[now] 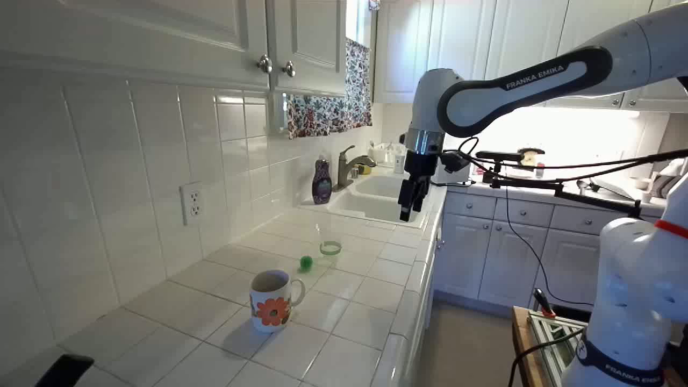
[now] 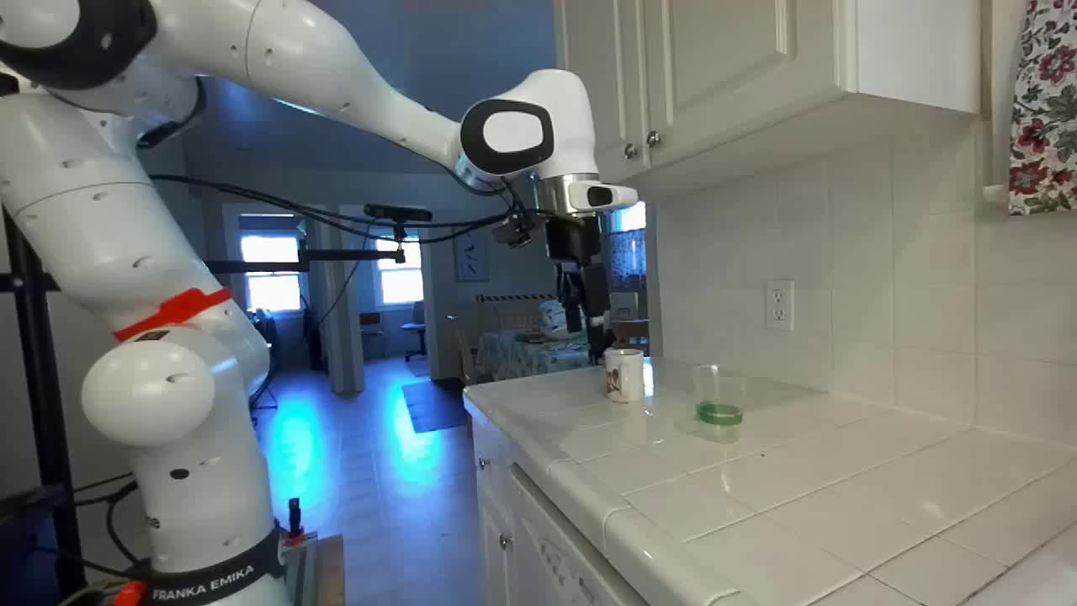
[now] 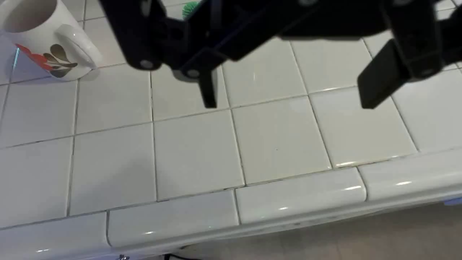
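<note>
My gripper [image 1: 411, 216] hangs open above the counter near its front edge, with nothing between its fingers. In the wrist view the two fingertips [image 3: 381, 78] stand wide apart over bare tile. A white mug [image 1: 271, 303] with an orange flower stands upright on the counter; its handle side shows at the upper left of the wrist view. Beyond the mug lies a small green spiky ball [image 1: 306, 263], only partly visible behind my gripper in the wrist view. A clear cup [image 2: 718, 399] with a green band near its base stands upright close to the ball.
The double sink [image 1: 367, 205] lies farther along the counter, with a faucet [image 1: 348, 169] and a purple soap bottle [image 1: 322, 181] beside it. Upper cabinets [image 1: 309, 45] overhang the wall side. The counter's front strip is clear.
</note>
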